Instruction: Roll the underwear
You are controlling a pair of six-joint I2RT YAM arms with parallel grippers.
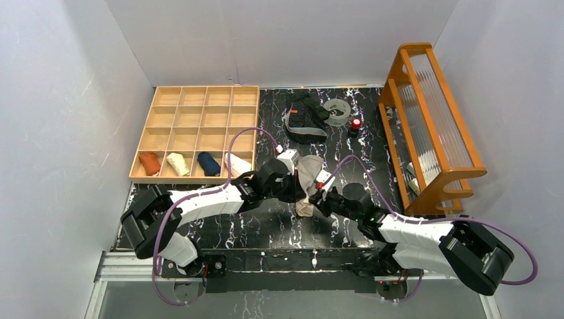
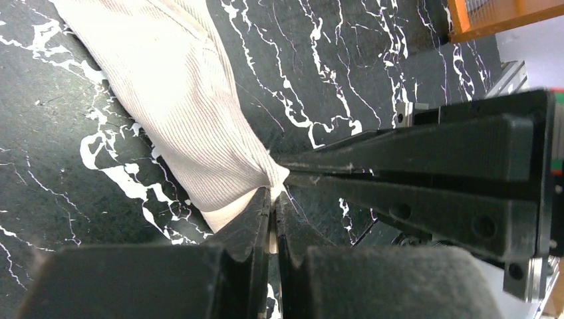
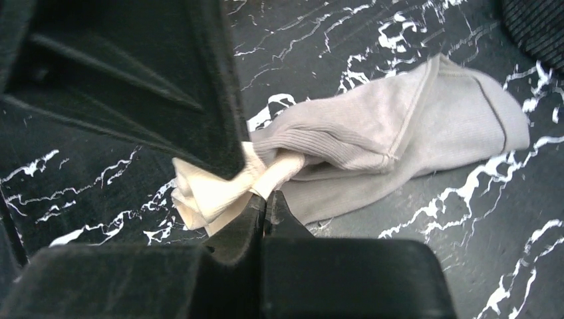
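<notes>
The underwear [image 1: 309, 169] is a long grey-beige cloth lying up the middle of the table, its near end folded and bunched. My right gripper is shut on a pale fold at that near end. In the left wrist view, my left gripper is shut at the same bunched end of the underwear [image 2: 186, 113], a thin beige strip showing between its fingers. The two grippers almost touch, one on each side of the fold. Farther away the underwear [image 3: 459, 113] lies flat. From above, the arms hide the fingertips and part of the cloth.
A wooden compartment box [image 1: 193, 130] stands at the back left, several rolled cloths in its front row. Behind the underwear lie dark striped cloth [image 1: 306, 123], a clear tape roll [image 1: 338, 111] and a red-capped bottle [image 1: 355, 126]. An orange wooden rack [image 1: 432, 133] stands right.
</notes>
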